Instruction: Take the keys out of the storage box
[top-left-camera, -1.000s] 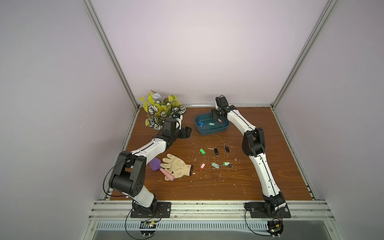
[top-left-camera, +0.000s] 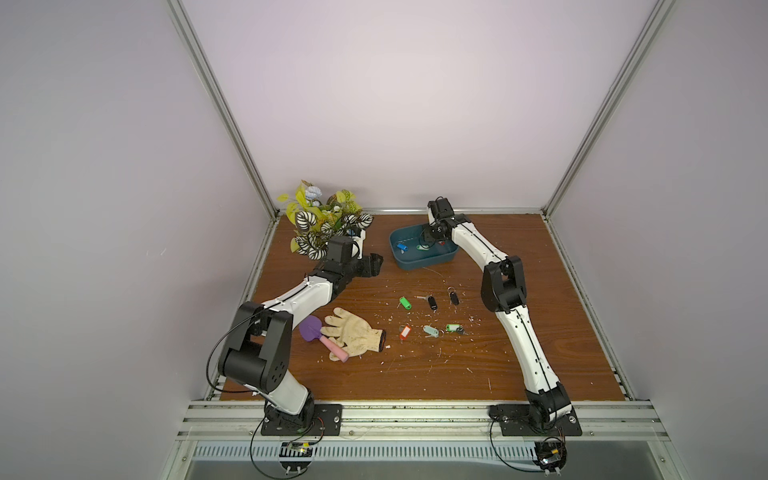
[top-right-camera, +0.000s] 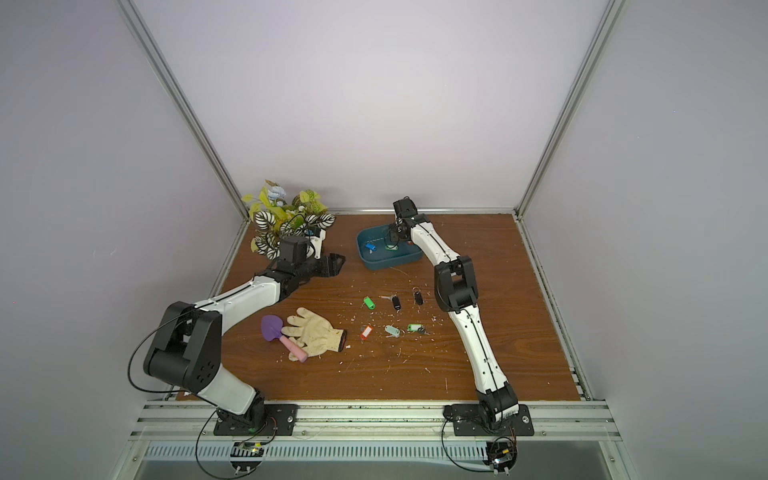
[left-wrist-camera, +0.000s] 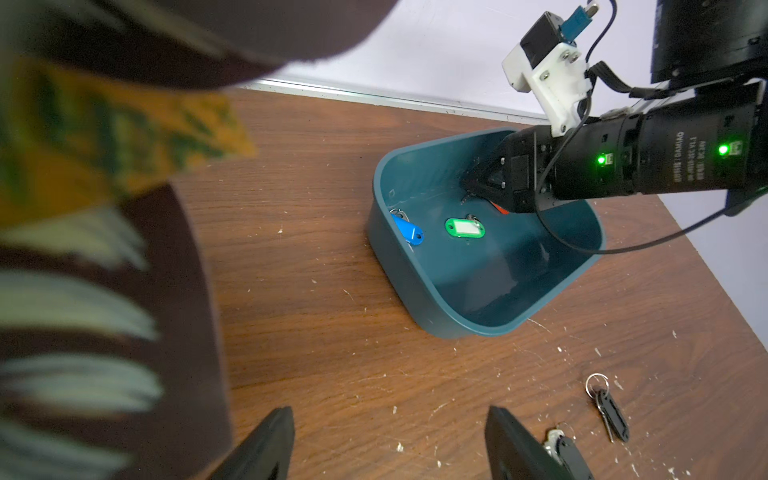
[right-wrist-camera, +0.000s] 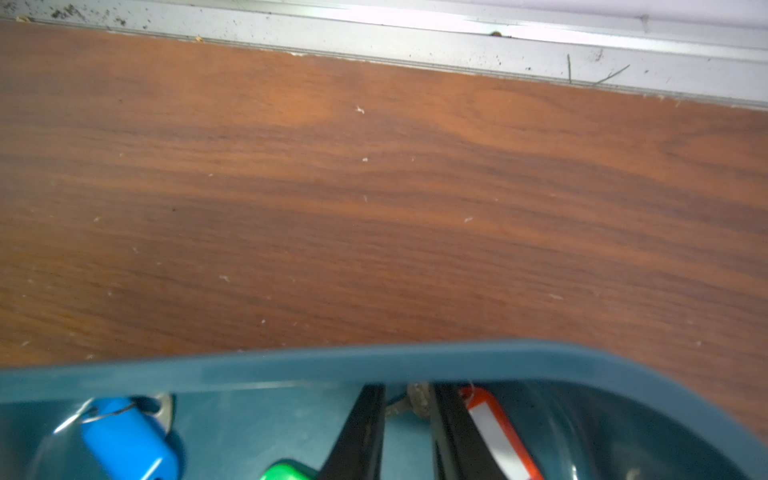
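The blue storage box (left-wrist-camera: 416, 300) stands at the back of the table. Inside lie a blue-tagged key (left-wrist-camera: 409, 232), a green-tagged key (left-wrist-camera: 465, 228) and a red-tagged key (right-wrist-camera: 502, 436). My right gripper is down in the box near its far wall, fingers brought close together, holding nothing. The red tag lies just right of the fingers, outside them, and its metal key (right-wrist-camera: 418, 398) shows past the narrow gap between the tips. My left gripper stands open and empty over the table, left of the box.
Several tagged keys, such as a green one (top-left-camera: 405, 303) and a red one (top-left-camera: 405, 332), lie on the table before the box. A glove (top-left-camera: 352, 332) and a purple trowel (top-left-camera: 310, 327) lie at front left. Leafy plants (top-left-camera: 324, 216) crowd the left arm.
My right gripper has moved slightly down and left inside the box over the last second, covering more of the red tag in the top left view. The left arm has stayed still.
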